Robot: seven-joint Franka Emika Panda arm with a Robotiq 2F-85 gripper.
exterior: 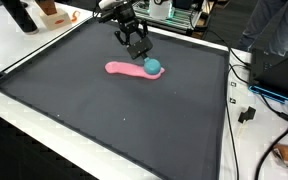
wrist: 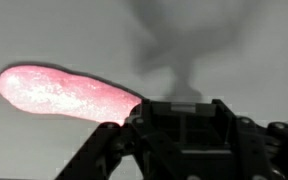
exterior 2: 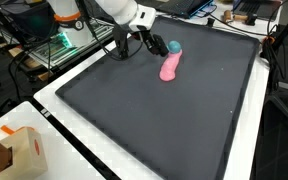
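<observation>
A long pink object [exterior: 125, 69] with rounded ends lies flat on the dark table. At its right end in exterior view 1 is a round light-blue piece [exterior: 152, 66], seen at the far end in exterior view 2 [exterior 2: 175, 47]. My black gripper [exterior: 144, 54] is low, just behind and beside the blue piece. In the wrist view the pink object [wrist: 66, 92] runs from the left towards my gripper, which covers its near end. The fingers look shut, but what lies between the fingers is hidden. No blue shows in the wrist view.
The dark tabletop [exterior: 134, 115] is bare in front of the pink object and to both sides. Cables and clutter lie beyond the back edge. A white ledge [exterior: 249, 125] with a small upright device [exterior: 245, 118] borders the right side in exterior view 1.
</observation>
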